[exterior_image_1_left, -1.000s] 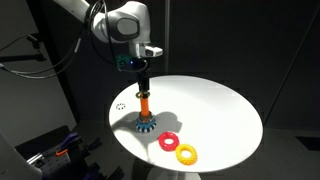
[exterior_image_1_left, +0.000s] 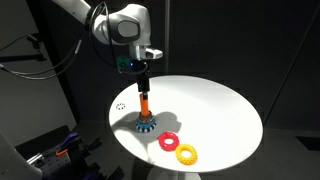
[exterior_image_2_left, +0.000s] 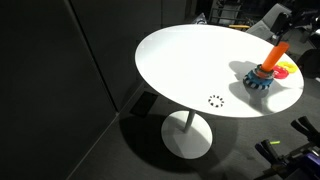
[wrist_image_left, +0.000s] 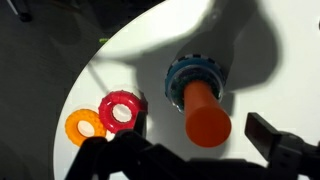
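Note:
An orange post (exterior_image_1_left: 145, 104) stands upright on the white table, with blue, toothed rings (exterior_image_1_left: 146, 125) around its foot. From above, the wrist view shows the orange post's rounded top (wrist_image_left: 208, 127) and the blue rings (wrist_image_left: 194, 76) encircling its lower part. My gripper is open, its fingers spread to either side of the post's top and nothing gripped. In exterior view 1 the gripper (exterior_image_1_left: 143, 85) hangs just over the post. A red ring (exterior_image_1_left: 169, 142) and a yellow ring (exterior_image_1_left: 186, 154) lie flat nearby, apart from the post.
A small dark beaded ring (exterior_image_2_left: 216, 101) lies near the edge of the white table (exterior_image_2_left: 190, 60). Much of the tabletop is bare, notably the broad side away from the arm. The table's rounded edge runs close to the yellow ring.
A dark yellowish patch at the post's top one second ago is gone. The arm has barely moved.

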